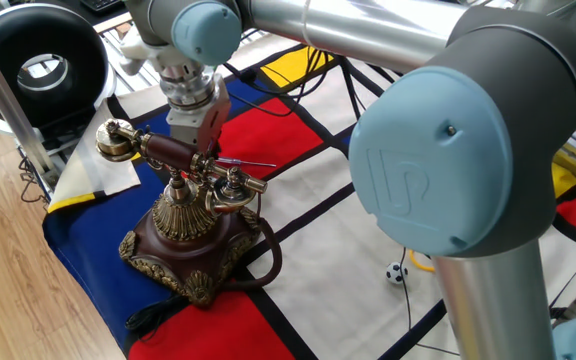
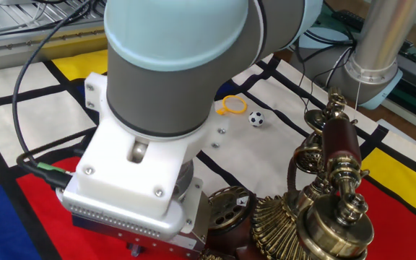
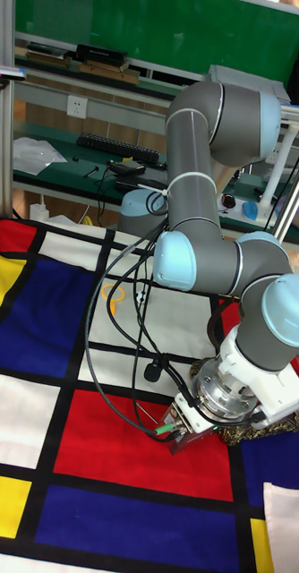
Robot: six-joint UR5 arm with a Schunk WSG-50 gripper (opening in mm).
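Observation:
An antique-style telephone, dark red with brass trim, stands on the cloth with its handset on the cradle. My gripper is low over the red patch, just behind the telephone as exterior view 1 shows it. Its fingertips are hidden there by the handset, and whether the fingers are apart or closed does not show. A thin rod-like tool lies on the red patch close by the gripper. Exterior view 2 shows the white wrist mount beside the telephone's dial, covering most of the gripper.
A small football and a yellow ring lie together on a white patch. Black cables hang in loops from the arm. The telephone's cord curls at its side. Much of the coloured cloth is bare.

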